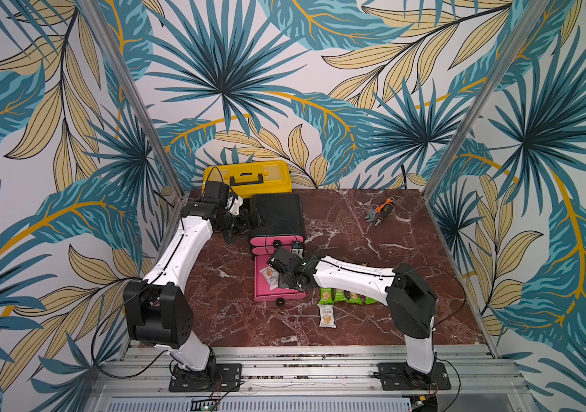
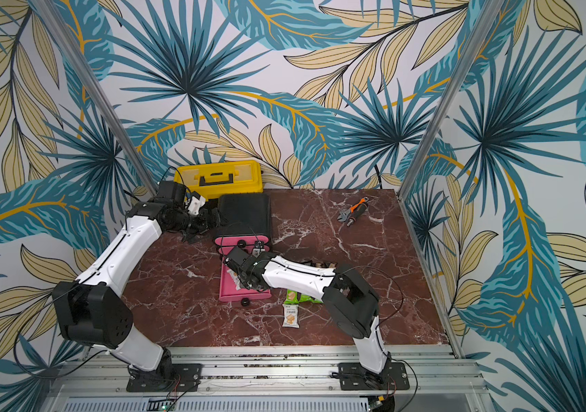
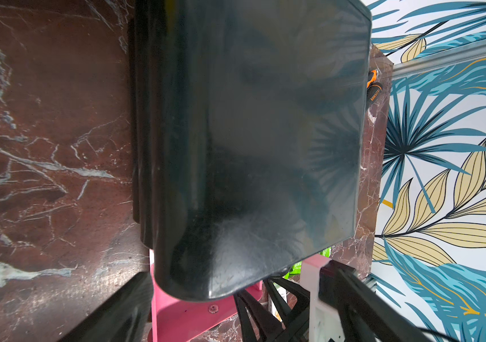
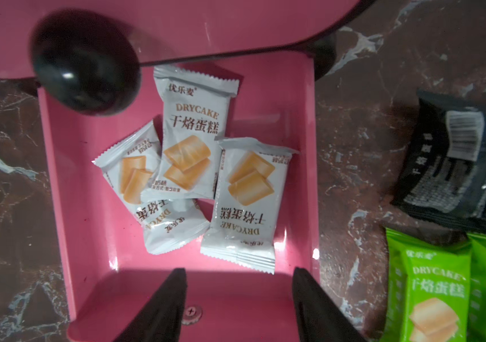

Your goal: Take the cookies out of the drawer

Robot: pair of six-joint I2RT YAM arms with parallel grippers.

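Note:
The pink drawer (image 1: 262, 289) is pulled out of a black cabinet (image 1: 276, 211). In the right wrist view, three white DRYCAKE cookie packets (image 4: 244, 203) lie loose inside it, overlapping. My right gripper is over the drawer, open, with nothing between its fingers, which are at the drawer's front end. My left gripper is beside the cabinet's upper left in the top views; in the left wrist view the cabinet's black top fills the middle and the blurred fingers stand wide apart at the bottom.
Green packets (image 4: 428, 290), black packets (image 4: 453, 159) and one white packet (image 1: 327, 315) lie right of the drawer. A yellow toolbox (image 1: 272, 175) stands behind, an adjustable wrench and a screwdriver at the back right. The table's left part (image 1: 217, 288) is clear.

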